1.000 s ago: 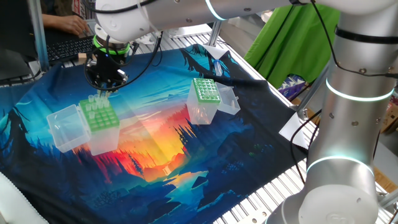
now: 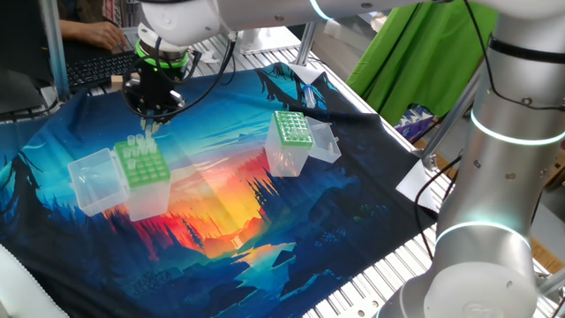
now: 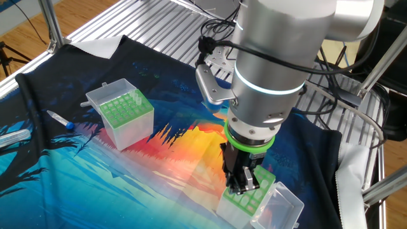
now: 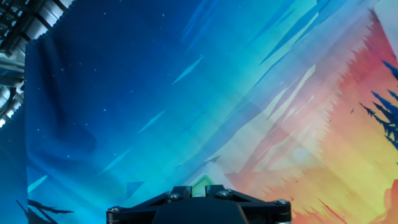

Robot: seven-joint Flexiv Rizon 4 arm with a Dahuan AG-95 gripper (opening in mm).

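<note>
My gripper (image 2: 152, 123) points down at the back edge of a tube rack box with a green grid top (image 2: 152, 168) and a translucent body. Several clear tubes (image 2: 134, 151) stand upright in its back part. In the second exterior view, the gripper (image 3: 245, 188) covers part of this rack's green top (image 3: 259, 191). Low in the wrist view, the fingertips (image 4: 182, 191) sit close together, with a small green corner (image 4: 202, 182) showing between and beyond them. Whether a tube is held between them cannot be made out.
A second green-topped box (image 2: 293, 129) stands apart on the right, its lid (image 2: 325, 141) open. The first box's open lid (image 2: 95, 181) lies on its left. A blue-capped pen (image 3: 62, 120) lies on the printed cloth (image 3: 76, 165). Clear cloth separates the boxes.
My gripper has risen slightly and shifted a little to the right in exterior view 1, the arm moving with it. Both boxes stay in about the same places.
</note>
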